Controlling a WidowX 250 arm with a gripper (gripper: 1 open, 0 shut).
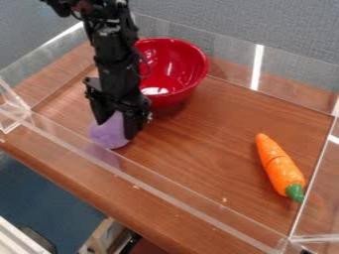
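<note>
The black robot gripper point(122, 119) reaches down at the left of the wooden table, its fingers low around a purple object point(109, 136) near the front edge. The object is partly hidden by the gripper, and whether the fingers are shut on it is unclear. Behind the gripper, a red bowl point(179, 69) sits toward the back, partly covered by the arm. An orange carrot with a green top point(279, 164) lies apart at the right side.
Clear plastic walls point(252, 69) border the wooden tabletop point(199, 169). The middle and front right of the table are bare. A grey wall stands behind.
</note>
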